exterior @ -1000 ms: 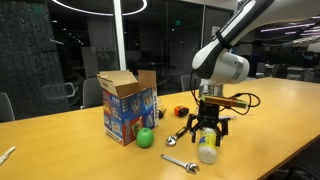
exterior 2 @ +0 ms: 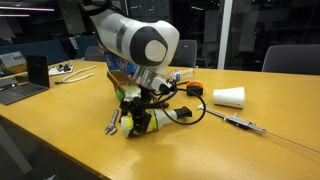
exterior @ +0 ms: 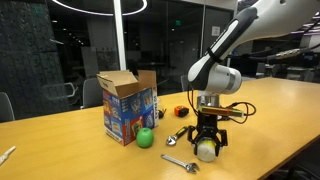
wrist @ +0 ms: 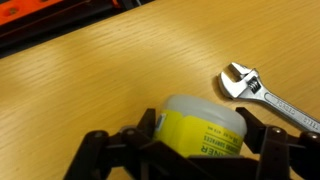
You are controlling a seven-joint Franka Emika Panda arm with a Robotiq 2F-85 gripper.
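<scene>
A white container with a yellow label (wrist: 202, 128) is between the gripper's fingers in the wrist view, its pale rounded end towards the camera. My gripper (exterior: 208, 138) is low over the table with its fingers around this container. The two fingertips sit close against its sides, and whether they press on it cannot be told. From exterior view 2, a white body with a dark end (exterior 2: 182, 113) reaches right from under the gripper (exterior 2: 135, 118), apparently lying along the table.
An adjustable wrench (wrist: 262, 94) lies close by. A green apple (exterior: 145, 138) and an open-topped printed box (exterior: 125, 108) stand to the left in exterior view 1. A white cup (exterior 2: 229, 97) lies on its side farther off. The table's front is clear.
The gripper has come down over the container, and its fingers have drawn nearer together around it. The container, wrench, apple and box look to be in the same places.
</scene>
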